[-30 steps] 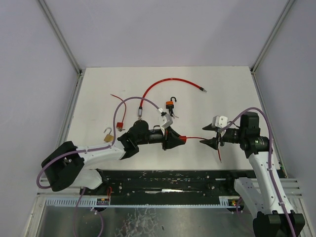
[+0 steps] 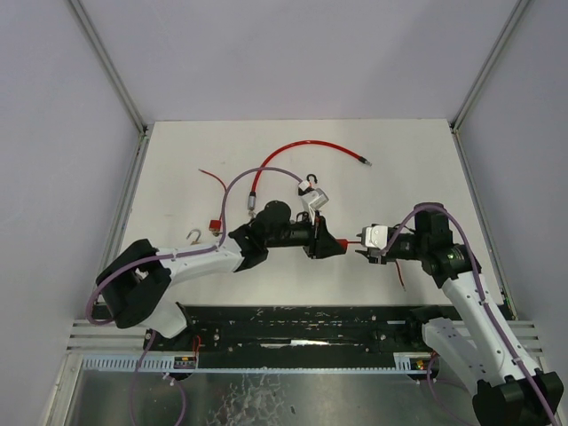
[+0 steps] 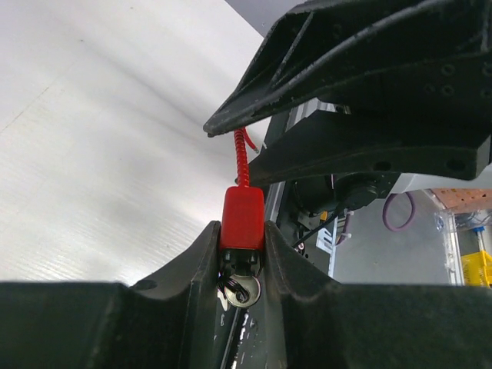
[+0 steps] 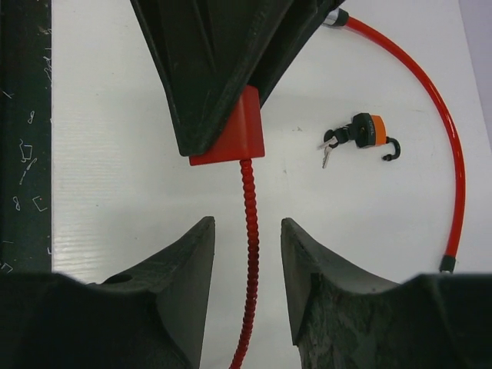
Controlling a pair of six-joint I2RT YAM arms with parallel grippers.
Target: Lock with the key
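My left gripper (image 2: 327, 243) is shut on a red lock body (image 3: 243, 217), which has a metal keyed end showing in the left wrist view and a red ribbed cord trailing from it. My right gripper (image 2: 371, 244) faces it closely, its fingers (image 4: 191, 254) part open on either side of the cord; nothing is visibly clamped between them. An orange-and-black padlock (image 4: 370, 131) with small keys (image 4: 330, 150) lies on the white board.
A red hose cable (image 2: 304, 142) curves across the back of the board. At the left lie another red tag (image 2: 215, 224) with cord and a hook-shaped piece (image 2: 194, 232). The board's middle right is clear.
My left gripper has moved right with the red lock, and the right gripper has shifted slightly left, so the two are closer and less cord shows between them.
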